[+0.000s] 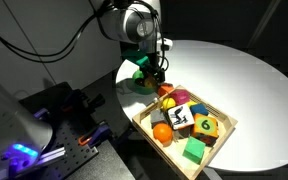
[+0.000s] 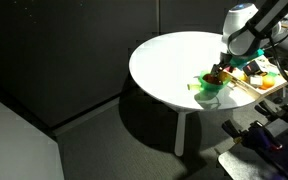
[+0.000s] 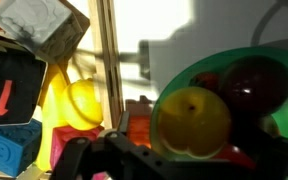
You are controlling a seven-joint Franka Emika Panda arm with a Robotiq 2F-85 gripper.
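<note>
A green bowl [image 3: 174, 92] holds several round fruits, among them an orange-yellow ball [image 3: 192, 120] and a dark red one [image 3: 256, 85]. My gripper is open, its dark fingers [image 3: 102, 155] spread to either side at the lower edge of the wrist view. The orange-yellow ball lies between and just ahead of them, not gripped. In exterior view 1 the arm reaches down over the bowl [image 1: 138, 82], which it partly hides. From the other side, the same bowl [image 2: 206, 88] shows below the gripper.
A wooden tray [image 1: 142, 128] of blocks and toys stands close to the bowl, with an orange ball [image 1: 163, 132] and a green block [image 1: 194, 150] inside. A red-orange block [image 3: 139, 122] lies between tray and bowl. The white table [image 1: 259, 105] is bare on the right.
</note>
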